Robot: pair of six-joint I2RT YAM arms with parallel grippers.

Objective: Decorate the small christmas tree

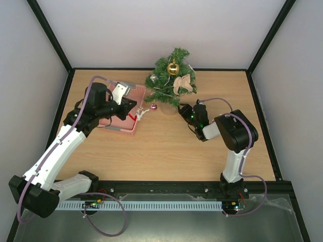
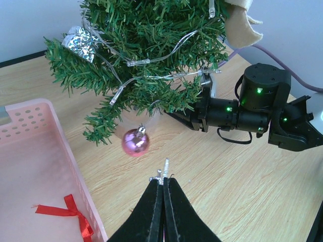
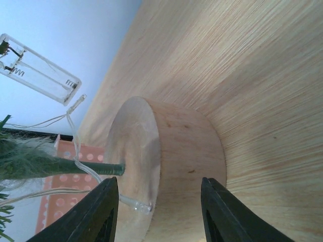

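A small green Christmas tree (image 1: 164,80) stands at the back middle, bearing a gold ball (image 1: 173,68), a beige bow (image 1: 182,83) and clear lights. A pink ball (image 2: 136,142) is at its lowest left branches. My left gripper is shut left of the tree, above the basket's edge. A small white ornament (image 1: 143,113) dangles by its tips; its silvery part (image 2: 164,169) peeks past the fingertips, and the thread is too fine to see. My right gripper stands open low at the tree's right, its fingers either side of the round wooden base (image 3: 189,151).
A pink basket (image 1: 123,129) at the left holds a red ribbon (image 2: 75,217). One light bulb (image 3: 135,203) on a wire hangs before the base, near the right fingers. The front and right of the wooden table are clear.
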